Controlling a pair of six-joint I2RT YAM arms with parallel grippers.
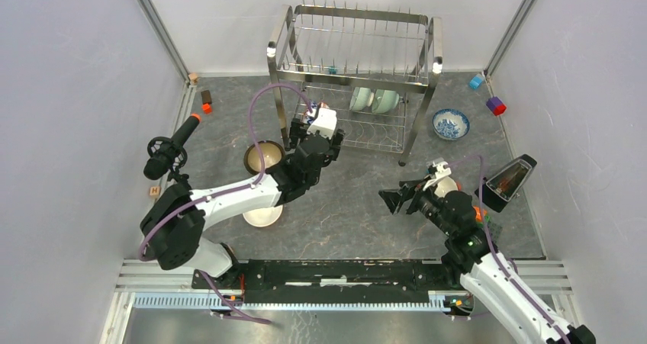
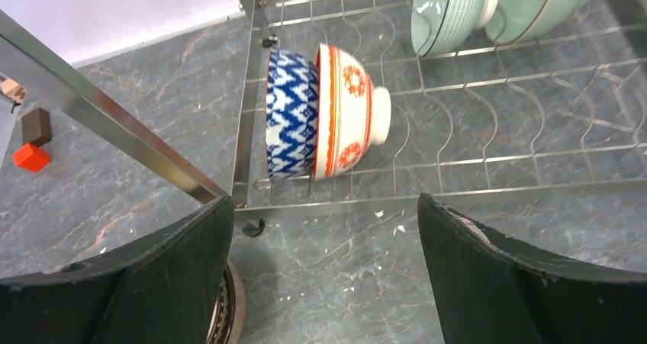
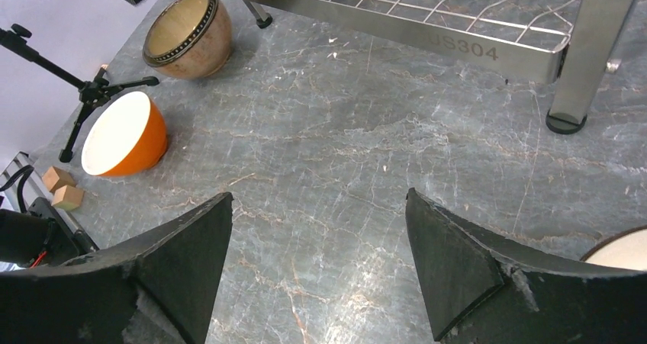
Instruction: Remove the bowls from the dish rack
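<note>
On the lower tier of the steel dish rack (image 1: 347, 78) stand a blue zigzag bowl (image 2: 290, 115) and an orange floral bowl (image 2: 343, 111) side by side on the left, with pale green bowls (image 1: 385, 102) farther right. My left gripper is open at the rack's front left, empty, facing the two patterned bowls. My right gripper is open and empty over the counter at the lower right in the top view.
A blue-patterned bowl (image 1: 450, 123) sits right of the rack; a brown bowl (image 3: 187, 39) and orange bowl (image 3: 126, 134) lie at left. A metal container (image 1: 510, 182) is at right. The middle counter is clear.
</note>
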